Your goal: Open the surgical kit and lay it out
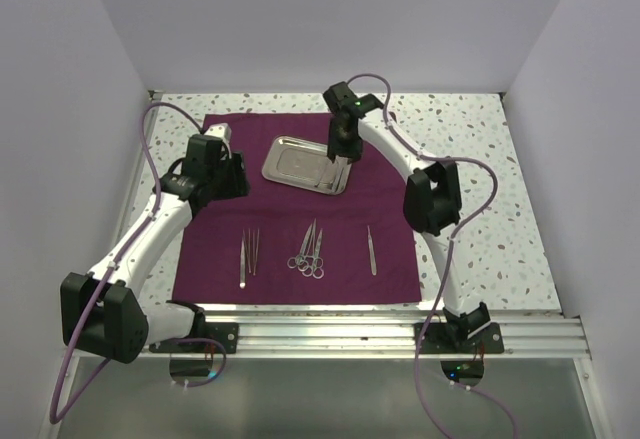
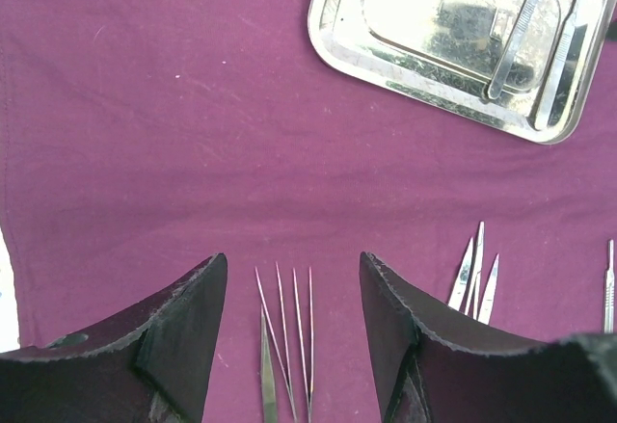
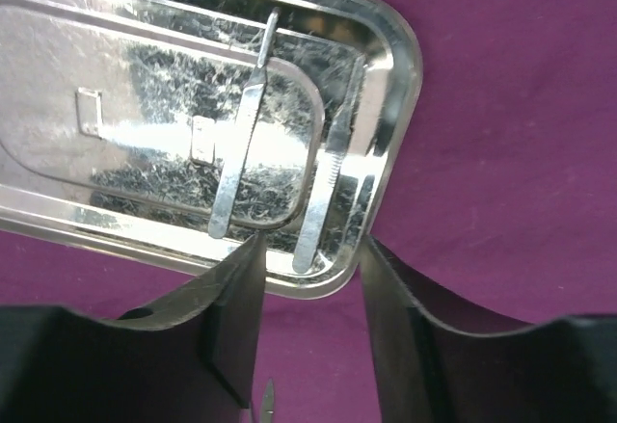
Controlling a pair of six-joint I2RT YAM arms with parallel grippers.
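Observation:
A shiny metal tray (image 1: pixel 296 163) rests on the purple cloth (image 1: pixel 290 209), with two scalpel-like handles in its right end: one handle (image 3: pixel 239 139) further in and another (image 3: pixel 323 187) by the right wall. My right gripper is open over that end, its fingers either side of the outer handle's lower end and apart from it. My left gripper (image 1: pixel 240 176) stands open left of the tray, nothing between its fingers. Laid out near the cloth's front are a flat handle (image 1: pixel 242 264), several thin probes (image 1: pixel 252 251), scissor-like clamps (image 1: pixel 311 251) and a single scalpel (image 1: pixel 371 252).
Speckled white table (image 1: pixel 490 229) shows bare at the right of the cloth. Cloth is clear between the tray and the instrument row, and also around the single scalpel. A metal rail (image 1: pixel 320 327) runs along the front edge.

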